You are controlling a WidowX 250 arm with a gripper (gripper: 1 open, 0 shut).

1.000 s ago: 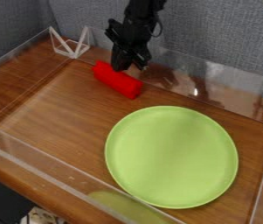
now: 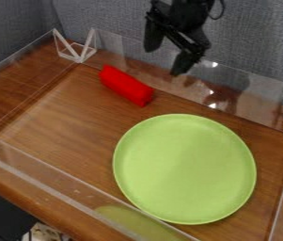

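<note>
My black gripper (image 2: 171, 45) hangs high at the top of the camera view, open, its fingers apart with nothing seen between them. A red cylinder (image 2: 126, 85) lies on its side on the wooden surface below and to the left of it. A large green plate (image 2: 184, 168) fills the lower right of the surface.
A white wire rack (image 2: 74, 49) stands at the back left. Clear plastic walls edge the wooden tray. The left part of the wood (image 2: 50, 118) is bare. A grey padded wall lies behind.
My gripper has risen from just above the red cylinder and shifted to the right. The cylinder and plate lie where they were.
</note>
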